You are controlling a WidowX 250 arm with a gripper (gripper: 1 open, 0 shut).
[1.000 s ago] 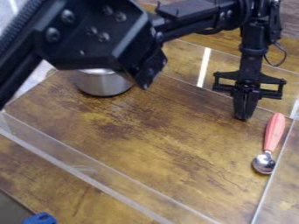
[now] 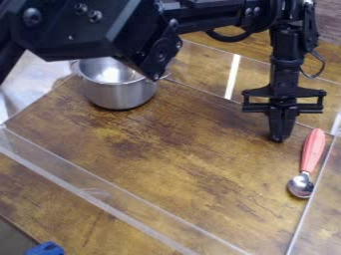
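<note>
My black gripper (image 2: 280, 132) points down at the right side of the wooden tabletop, its tips close together and low over the wood, with nothing visible between them. Just in front and right of it lies a spoon (image 2: 312, 155) with a red handle and a metal bowl pointing toward the near edge. A steel pot (image 2: 118, 91) stands at the back left, partly behind my arm.
The middle and front of the wooden table (image 2: 147, 169) are clear. Clear strips run along its borders. A small blue object (image 2: 46, 248) lies at the bottom left corner. The arm spans the top of the view.
The upper arm has shifted slightly up, showing more of the pot. The gripper stays almost in place, and the spoon lies where it was.
</note>
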